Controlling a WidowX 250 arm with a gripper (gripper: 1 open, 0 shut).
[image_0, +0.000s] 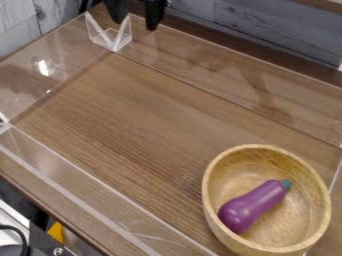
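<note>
A purple eggplant (251, 206) lies inside a round yellow bowl (310, 182) at the lower right of the wooden table. My dark gripper (134, 16) is at the top edge, mostly cropped, above the back left of the table; its fingers are too dark and cut off to read clearly. A clear, pale angular object (110, 32) stands just below it near the back wall.
The middle of the wooden table (160, 120) is bare. A wall (254, 30) runs along the back, and clear panels edge the left side. Dark cables lie at the bottom left corner.
</note>
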